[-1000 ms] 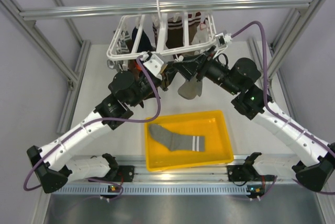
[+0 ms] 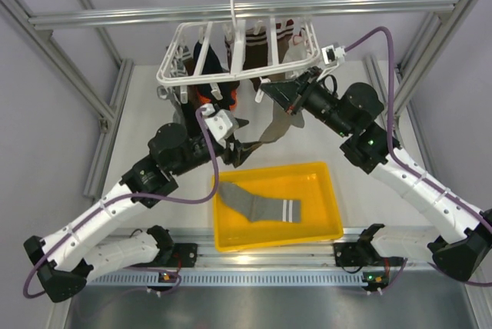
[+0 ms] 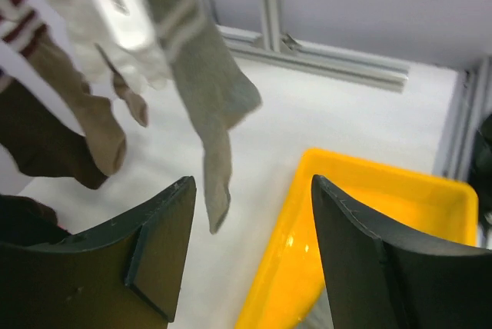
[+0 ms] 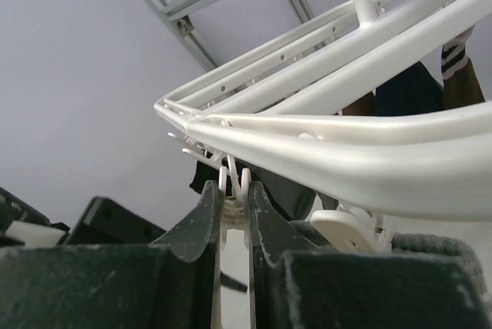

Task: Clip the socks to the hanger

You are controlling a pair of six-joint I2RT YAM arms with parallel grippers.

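A grey sock [image 2: 281,124] hangs beneath the right front of the white hanger [image 2: 201,79]; my right gripper hides its top end in the top view. Through the left wrist view the same sock [image 3: 209,106] dangles with its lower tip in the gap seen between the fingers. My left gripper [image 2: 247,135] is open, close to that tip, holding nothing. At the hanger's front bar, my right gripper is shut on a white clip [image 4: 234,183]. A second grey sock with white stripes [image 2: 265,207] lies in the yellow tray [image 2: 335,217].
Several dark and striped socks [image 2: 206,64] hang from the hanger further left and back. A metal rail [image 2: 146,17] crosses above it. White table [image 2: 142,125] lies bare left of the tray. Both arms stand close together under the hanger.
My left gripper has drawn back from beside the right one, down toward the tray, and opened. The sock's lower end has swung, now leaning left. My right gripper has stayed at the clip.
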